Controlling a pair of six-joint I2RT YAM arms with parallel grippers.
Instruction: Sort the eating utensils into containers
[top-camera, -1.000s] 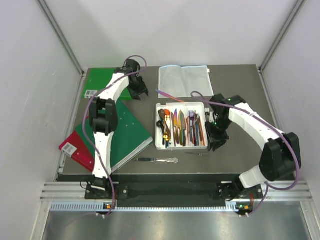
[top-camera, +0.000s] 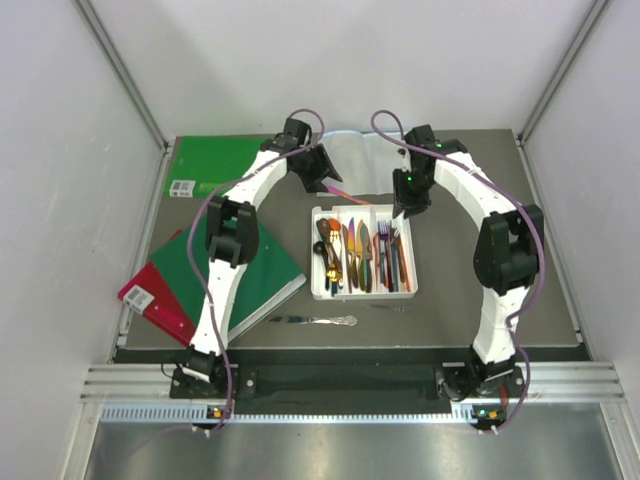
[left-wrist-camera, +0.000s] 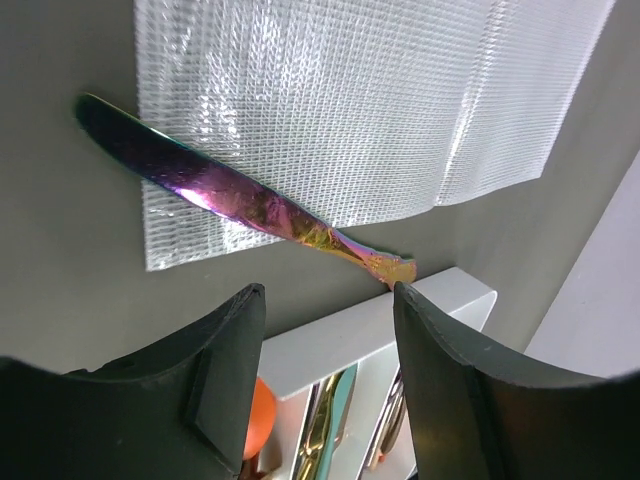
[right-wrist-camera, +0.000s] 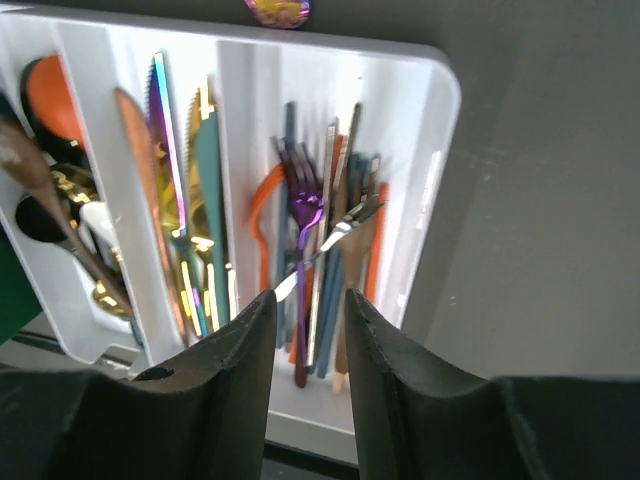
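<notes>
A rainbow-coloured knife (left-wrist-camera: 240, 196) lies across the edge of a white cloth, its golden handle end (left-wrist-camera: 390, 266) at the tray's back rim. My left gripper is open above it, nothing between its fingers. The white tray (top-camera: 313, 250) holds spoons at left, knives in the middle and forks at right. Above the fork compartment is my right gripper, part open and apparently empty; a purple fork (right-wrist-camera: 303, 200) and a small silver fork (right-wrist-camera: 345, 228) lie below it. A silver-handled knife (top-camera: 335, 321) rests in front of the tray.
The white cloth (top-camera: 370, 165) is spread behind the tray. Green and red folders (top-camera: 255, 270) cover the left side, and another green one (top-camera: 215, 160) lies at the back left. A small thin utensil (top-camera: 388, 307) is near the tray's front. Free table lies to the right.
My left gripper has moved right from the back-left folder to over the rainbow knife. The right gripper has come from the tray's front right corner to its back right, above the forks.
</notes>
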